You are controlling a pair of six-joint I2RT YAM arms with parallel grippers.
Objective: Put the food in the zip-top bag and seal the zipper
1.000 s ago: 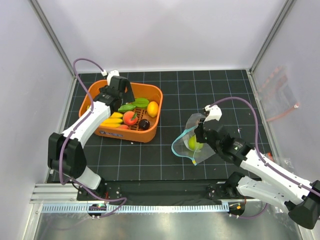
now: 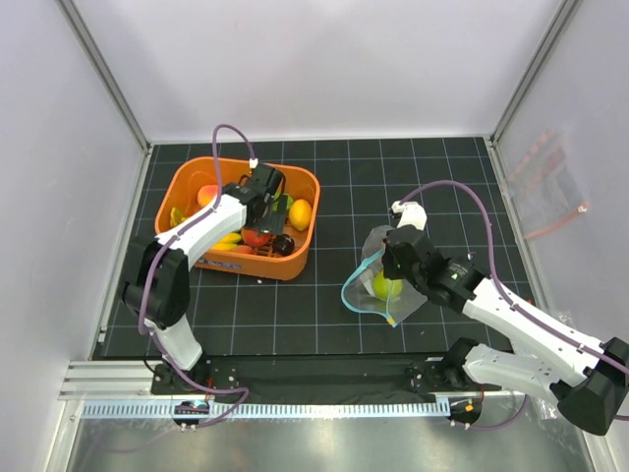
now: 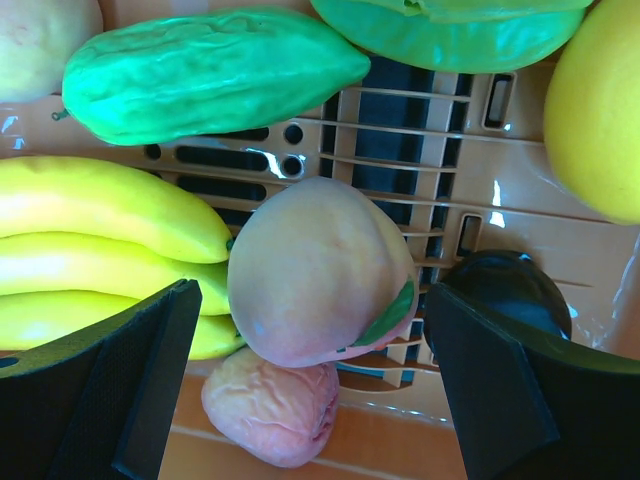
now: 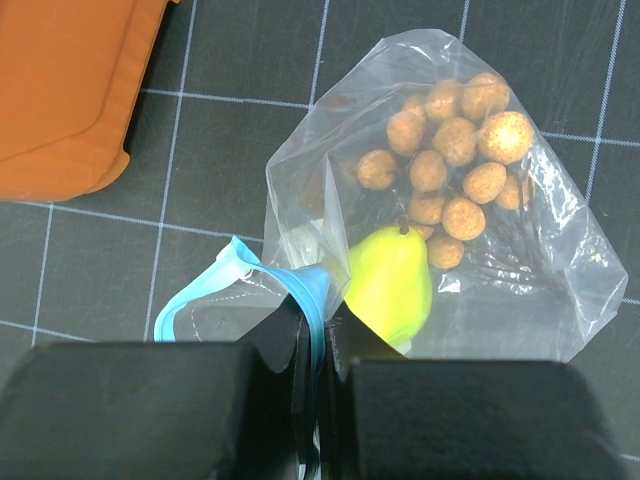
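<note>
My left gripper [image 2: 266, 217] is open over the orange bin [image 2: 309, 240], its fingers either side of a peach [image 3: 318, 270], with bananas [image 3: 110, 210], a green gourd [image 3: 205, 75], a dark round fruit [image 3: 505, 290] and a large yellow fruit [image 3: 600, 110] around. On the right, my right gripper is shut on the blue zipper rim of the clear bag [image 4: 540, 290]. Inside the bag are a green pear [image 4: 388, 282] and several small brown round items [image 4: 455, 142], probably longans, seen in the right wrist view.
Dark gridded mat [image 2: 334, 177] is bare between bin and bag and behind them. Pale walls enclose the back and sides, with another clear bag [image 2: 550, 187] at the right wall.
My left gripper has swung right and toward the front over the bin, coming above the peach. The right gripper has shifted slightly with the bag's edge in it.
</note>
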